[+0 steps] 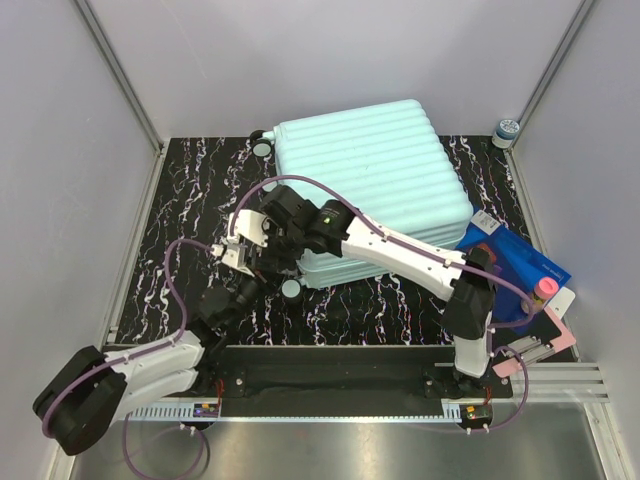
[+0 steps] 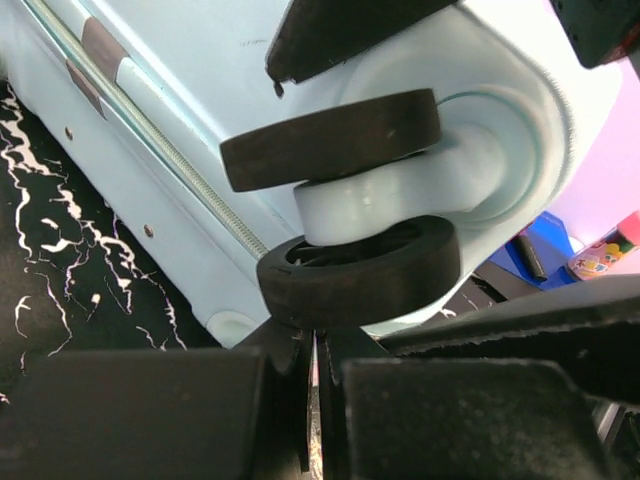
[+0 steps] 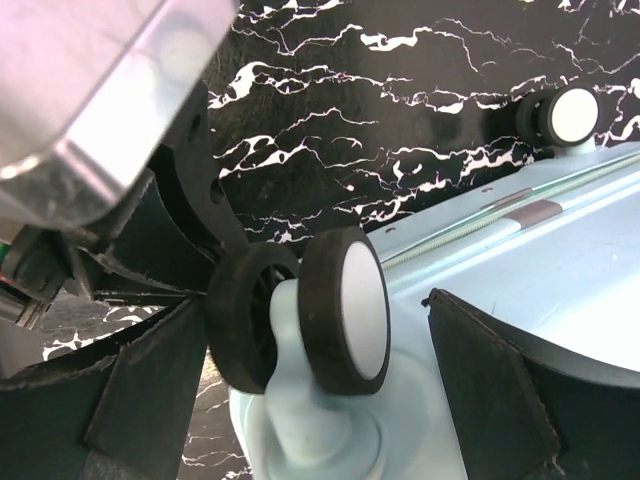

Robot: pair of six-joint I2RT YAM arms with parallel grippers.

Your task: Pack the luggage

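A mint-green ribbed suitcase (image 1: 365,165) lies flat and closed on the black marble-patterned table. Its zip line (image 2: 165,150) runs along the side in the left wrist view. At the near-left corner, a black double wheel (image 3: 345,310) sits between the spread fingers of my open right gripper. My left gripper is shut at the same corner, its tips right by the lower wheel (image 2: 360,275); nothing shows between them. Whether those tips press on the wheel is hard to tell. From above, both grippers are largely hidden by the arms.
More wheels line the suitcase's left end, one (image 3: 565,115) in the right wrist view. To the right lie a blue folder (image 1: 535,260), a pink-capped bottle (image 1: 543,290) and small items. A white-lidded jar (image 1: 505,133) stands at the back right. Table is free at the left.
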